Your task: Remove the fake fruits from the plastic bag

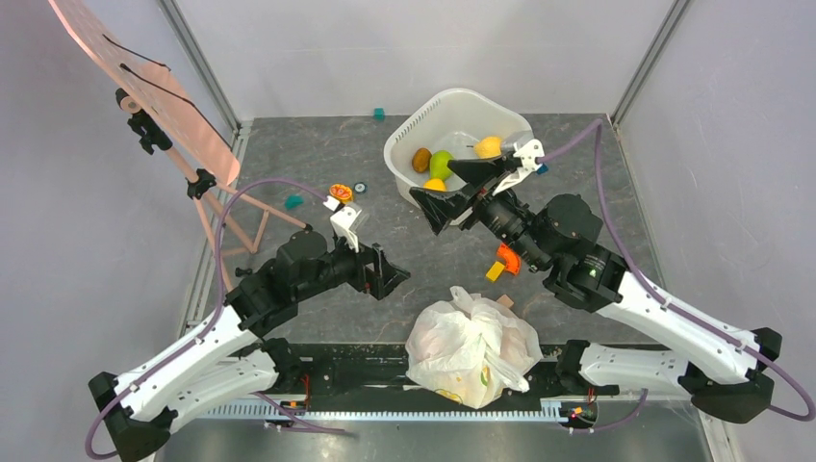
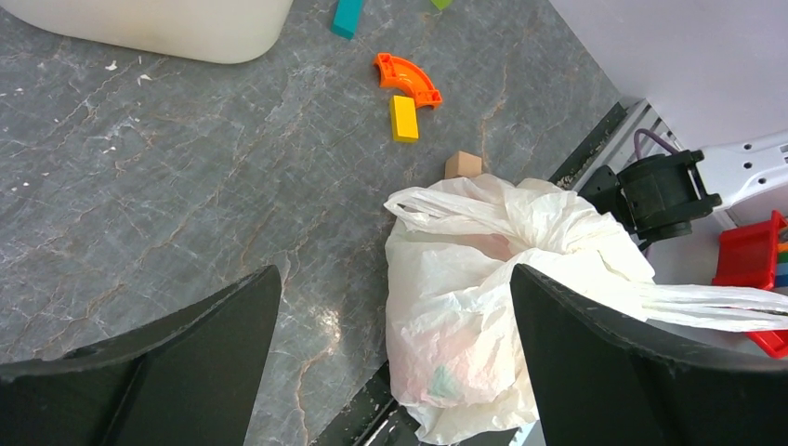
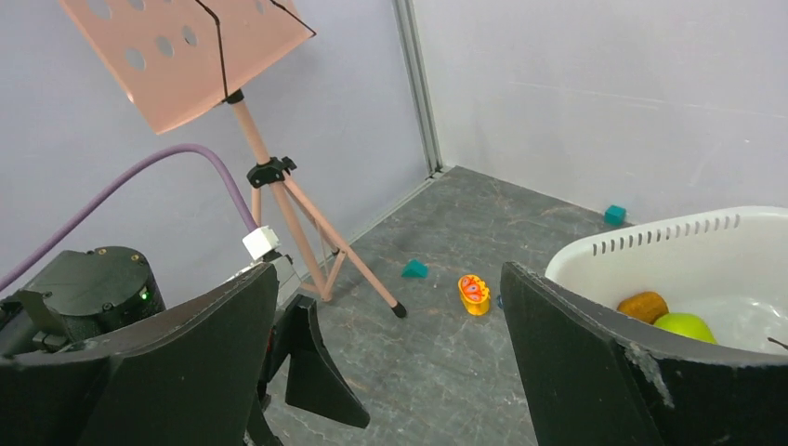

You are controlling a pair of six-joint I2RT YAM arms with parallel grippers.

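Observation:
The crumpled white plastic bag [image 1: 472, 348] lies at the table's front edge, its handles loose; faint coloured patches show through it in the left wrist view. Inside the white basket [image 1: 409, 179] at the back are a brown fruit [image 1: 420, 161], a green pear [image 1: 441, 166], an orange fruit [image 1: 435, 185] and a yellow fruit [image 1: 488, 147]. My left gripper [image 1: 390, 279] is open above bare table, left of the bag and empty. Over the basket's front side hovers my right gripper [image 1: 445, 197], open, with nothing between its fingers. What the bag holds is hidden.
Right of centre lie an orange curved piece [image 1: 509, 258], a yellow block [image 1: 496, 271] and a tan block [image 2: 464, 165]. A yellow toy piece [image 3: 474, 295] and a teal block [image 3: 414, 268] rest at left. The tripod [image 1: 236, 207] stands near the left wall.

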